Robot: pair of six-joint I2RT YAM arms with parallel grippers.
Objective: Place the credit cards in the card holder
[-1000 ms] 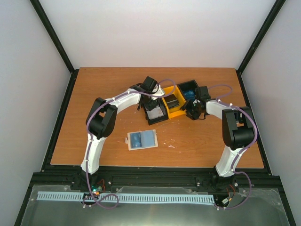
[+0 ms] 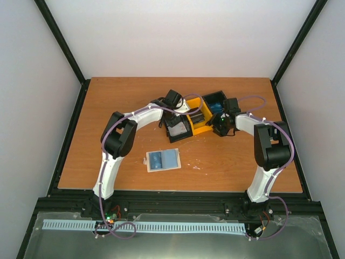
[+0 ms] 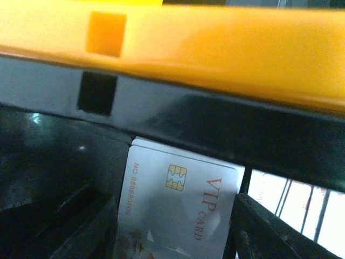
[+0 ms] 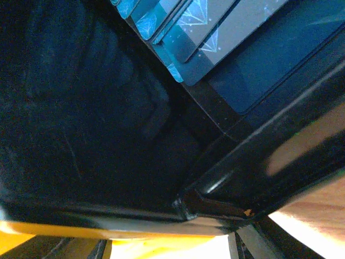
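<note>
A pale-edged card holder (image 2: pixel 163 160) with two blue panels lies open on the table in front of the bins. In the left black bin (image 2: pixel 179 136), a silver VIP card (image 3: pixel 178 191) stands in front of another card edge. My left gripper is open, with one finger to each side of this card. Blue patterned cards (image 4: pixel 188 32) lean inside the right black bin (image 4: pixel 97 135). At this bin's near side my right gripper is open, its fingers apart beside the yellow bin's edge; their tips are partly hidden.
A yellow bin (image 2: pixel 204 129) with dark contents (image 2: pixel 198 116) stands between the two black bins. White cards (image 3: pixel 285 202) are beside the VIP card. The table's left side and front right are clear.
My left arm has shifted slightly to the right and toward the table's front. The right arm and the card holder look unmoved.
</note>
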